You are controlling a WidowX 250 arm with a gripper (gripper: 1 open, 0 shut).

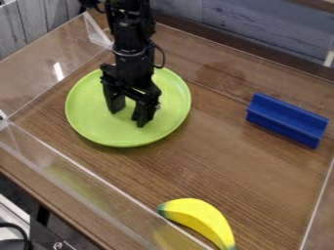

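Note:
My black gripper (131,105) is low over a round green plate (104,127), left of centre, its fingers spread open and reaching down to or just above the plate's surface. I see no object between them. Whether the fingertips touch the plate is hard to tell.
A blue block (287,120) lies at the right on the wooden table (235,166). A yellow banana (202,218) lies near the front edge. The middle and right front of the table are clear. Pale walls border the table at the back and left.

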